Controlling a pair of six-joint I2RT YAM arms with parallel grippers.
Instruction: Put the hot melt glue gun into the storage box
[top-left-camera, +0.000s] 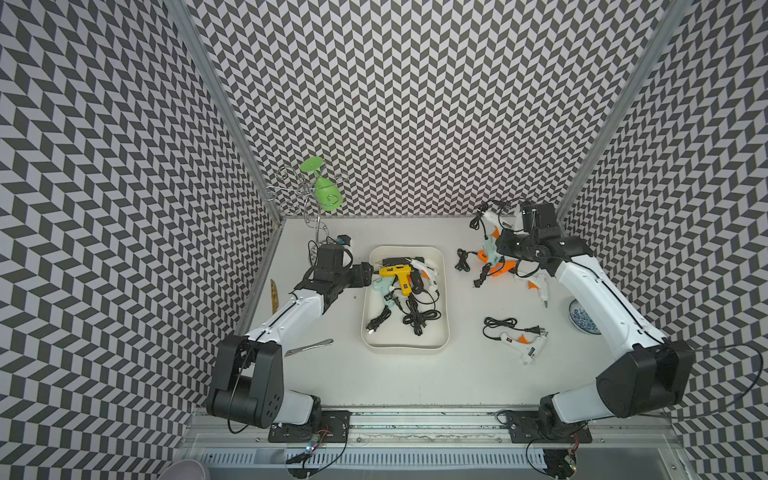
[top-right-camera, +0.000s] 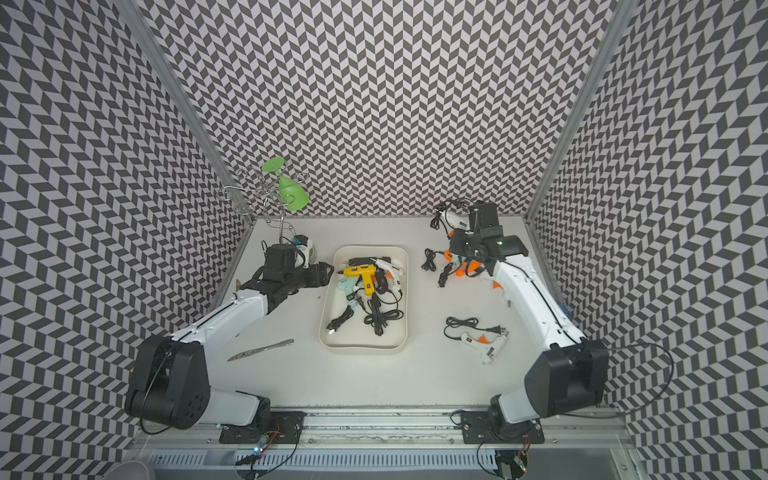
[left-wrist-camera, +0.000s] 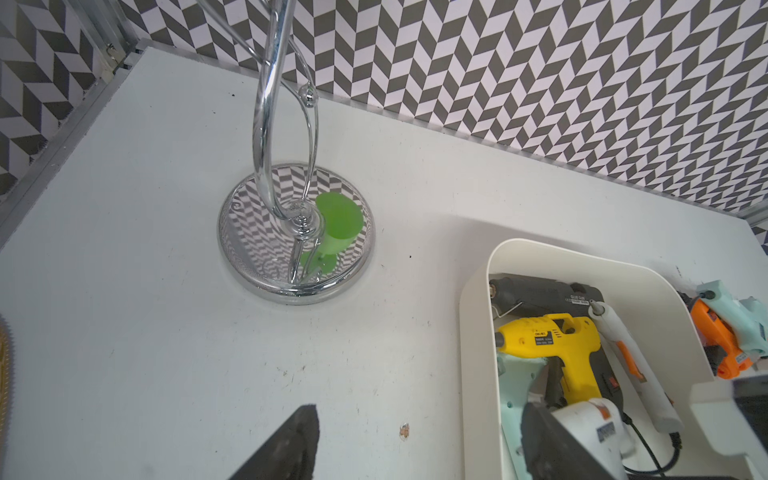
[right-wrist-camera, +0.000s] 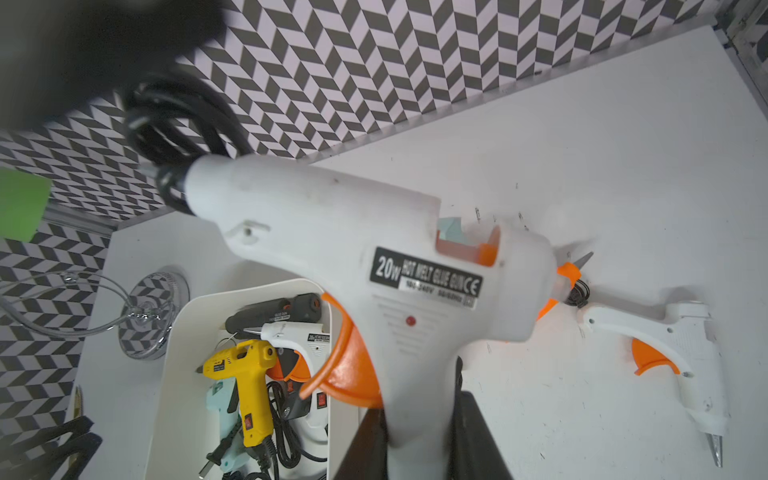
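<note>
The white storage box (top-left-camera: 404, 341) in the middle holds a yellow glue gun (left-wrist-camera: 544, 336), black, white and mint ones and bundled cables. My right gripper is shut on the handle of a white hot melt glue gun (right-wrist-camera: 344, 216) with an orange trigger, lifted at the back right of the table. My left gripper hangs at the box's left side, its fingers apart, with nothing visible between them.
More glue guns lie right of the box, including a white one (top-left-camera: 524, 348) at the front. A chrome stand (left-wrist-camera: 276, 144) with a green cup is at back left, a blue bowl (top-left-camera: 584, 320) at right, a knife (top-left-camera: 308, 346) at front left.
</note>
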